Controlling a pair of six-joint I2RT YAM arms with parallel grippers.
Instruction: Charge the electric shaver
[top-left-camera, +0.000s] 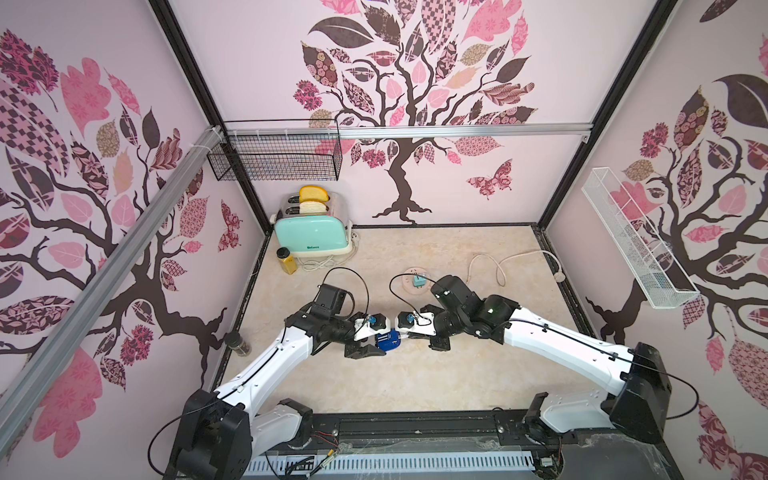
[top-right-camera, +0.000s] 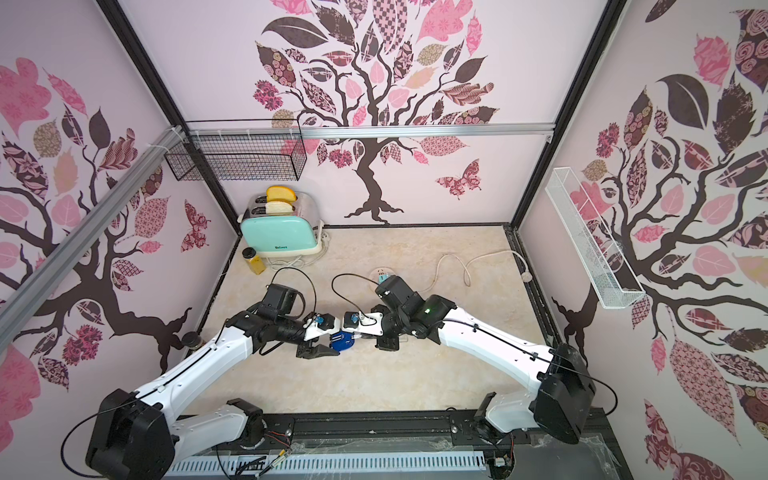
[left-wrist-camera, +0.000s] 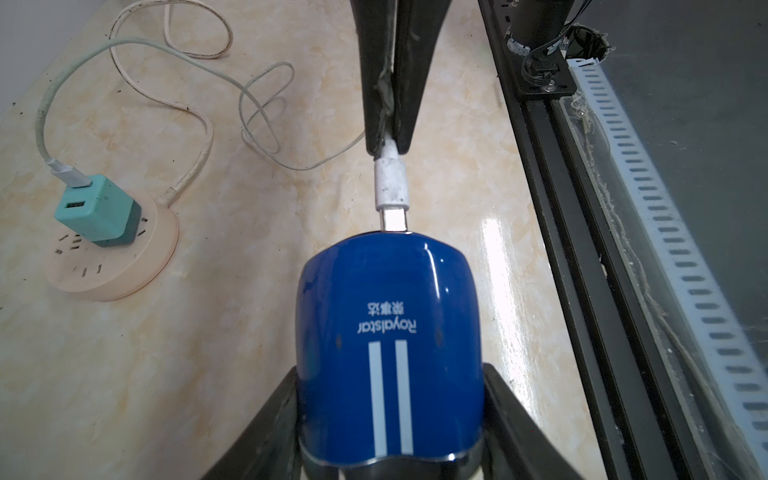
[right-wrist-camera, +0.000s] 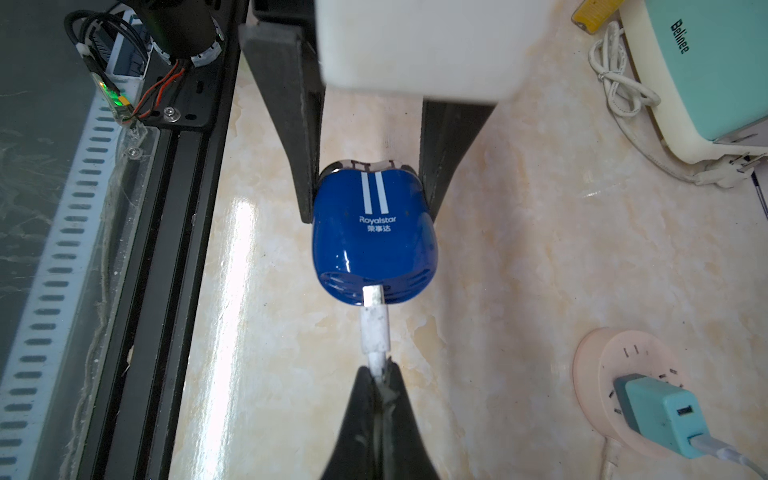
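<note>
A blue electric shaver (left-wrist-camera: 388, 320) is held between the fingers of my left gripper, its bottom end facing the right arm. My right gripper is shut on the white cable plug (left-wrist-camera: 391, 180), gripping it by its rear. In the left wrist view the plug's metal tip meets the shaver's end, with part of the metal still showing. Whether the tip sits inside the port cannot be told. From the plug a thin cable runs back to the teal charger (left-wrist-camera: 97, 209), which stands in the round pink power strip (left-wrist-camera: 120, 272).
At the back left stands a teal toaster (top-left-camera: 313, 233), with a yellow bottle (top-left-camera: 286, 260) beside it. A dark-capped jar (top-left-camera: 237, 344) is at the left edge. Bare table lies in front of both grippers.
</note>
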